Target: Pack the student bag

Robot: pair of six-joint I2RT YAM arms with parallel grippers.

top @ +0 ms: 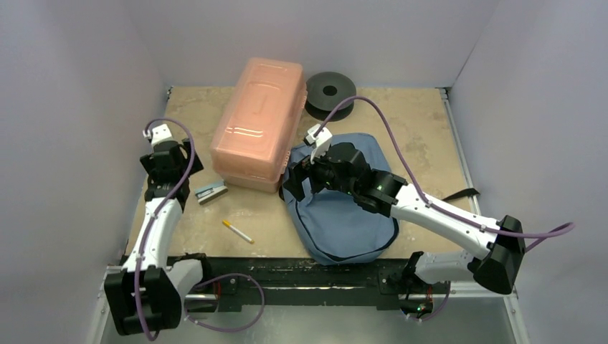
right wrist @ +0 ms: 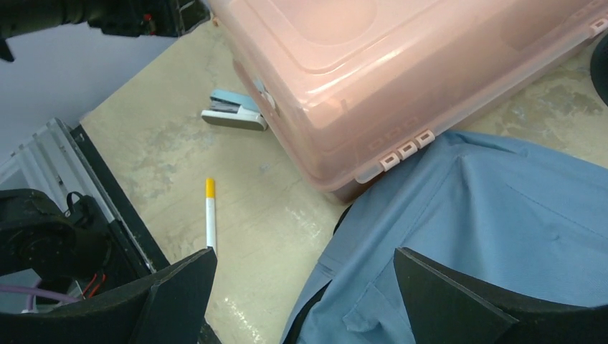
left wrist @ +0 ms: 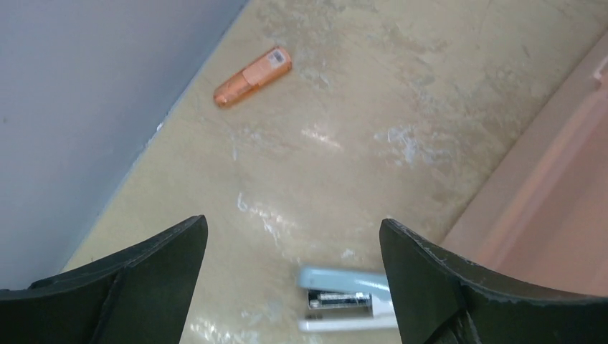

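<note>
My left gripper is open, over the left side of the table. In its wrist view an orange object (left wrist: pixel 252 76) lies ahead and a blue-and-white stapler (left wrist: pixel 344 279) lies between and below the fingers. A yellow-capped white marker (top: pixel 238 231) lies at front left. A blue bag (top: pixel 344 226) lies flat at centre right. My right gripper is open above the bag's left edge, nothing between its fingers, the bag and table visible below.
A closed translucent pink box (top: pixel 258 118) stands at back centre, beside a dark spool (top: pixel 330 107). Walls enclose the table. The back right is clear.
</note>
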